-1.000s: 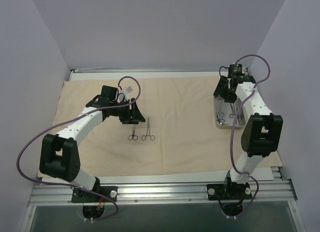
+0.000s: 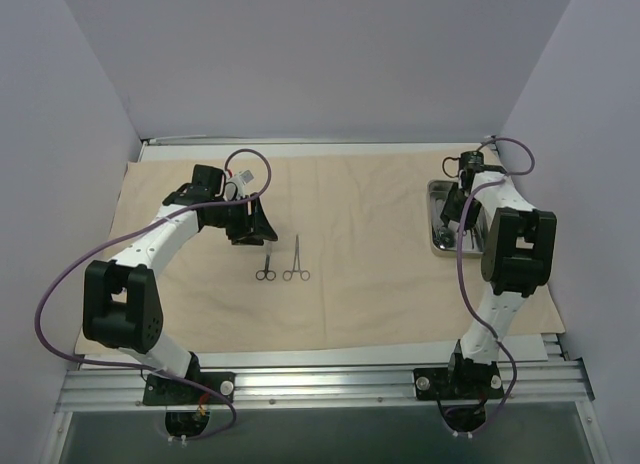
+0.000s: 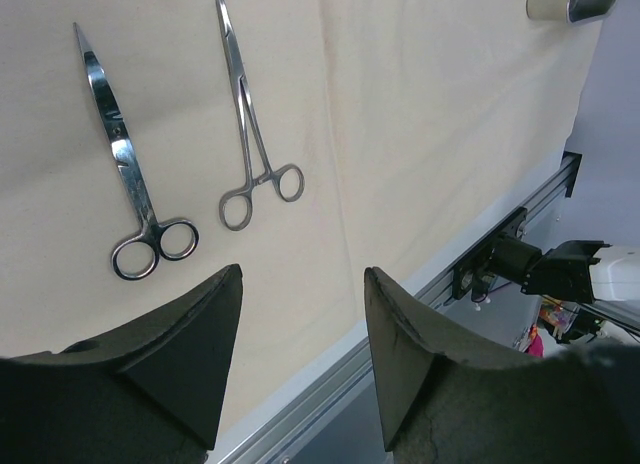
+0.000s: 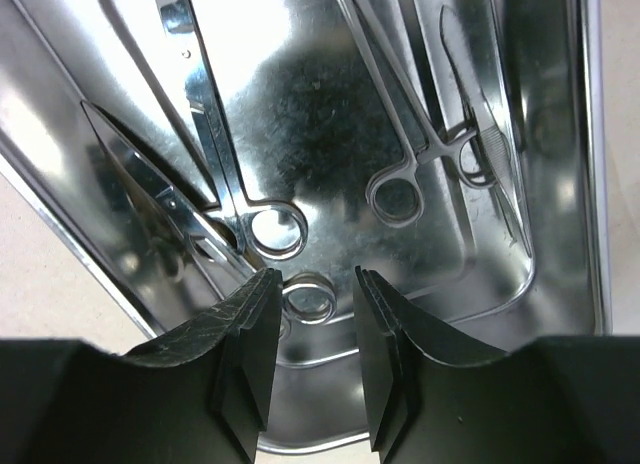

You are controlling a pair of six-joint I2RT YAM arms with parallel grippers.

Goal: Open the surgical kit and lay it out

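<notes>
A metal tray (image 2: 431, 209) at the far right holds several steel instruments. Over its near left part hangs my right gripper, fingers apart. In the right wrist view a finger ring (image 4: 309, 299) shows in the gap; whether the pads touch it I cannot tell. Beside it lie another ringed instrument (image 4: 213, 124), a clamp (image 4: 398, 189) and a pair of tweezers. On the cloth left of centre lie scissors (image 3: 123, 154) and a clamp (image 3: 241, 99), side by side and apart. My left gripper is open above the cloth, holding nothing.
A beige cloth (image 2: 370, 274) covers the table, with its middle bare between the laid instruments and the tray. The tray's wall (image 4: 595, 134) rises around its contents. Grey walls (image 2: 590, 114) bound the sides and back, close to the right arm.
My right gripper has moved down toward the tray's near part, over the ringed handles. The left arm has shifted slightly left. The scissors and clamp on the cloth have not moved.
</notes>
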